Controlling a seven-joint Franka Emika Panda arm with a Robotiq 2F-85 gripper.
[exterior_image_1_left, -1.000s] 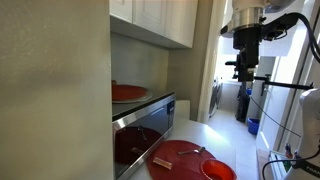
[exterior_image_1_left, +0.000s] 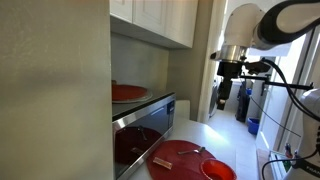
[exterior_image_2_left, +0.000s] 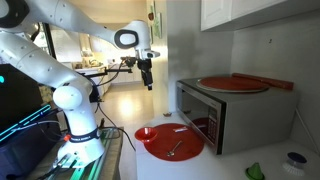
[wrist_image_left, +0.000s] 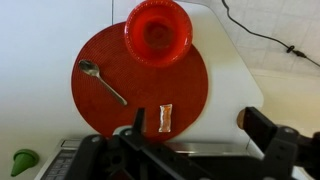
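High above the table, my gripper stands open, its dark fingers wide apart with nothing between them. In exterior view 2 the gripper (exterior_image_2_left: 148, 82) hangs at the left, well clear of the tabletop. A red bowl (wrist_image_left: 158, 33) sits at the edge of a round dark-red mat (wrist_image_left: 95, 60). A metal spoon (wrist_image_left: 104, 83) and a small orange-and-white packet (wrist_image_left: 165, 118) lie on the mat, apart from each other. The bowl (exterior_image_2_left: 146, 134) is upright, and looks empty.
A microwave (exterior_image_2_left: 208, 118) stands beside the mat, carrying a red round plate (exterior_image_2_left: 232, 84) on top. A green cone-shaped thing (exterior_image_2_left: 255, 172) and a white-and-dark round object (exterior_image_2_left: 296, 160) are on the near right. White cabinets (exterior_image_1_left: 160, 18) hang above. Bare table (wrist_image_left: 228, 85) shows around the mat.
The bowl, spoon and packet have stayed put.
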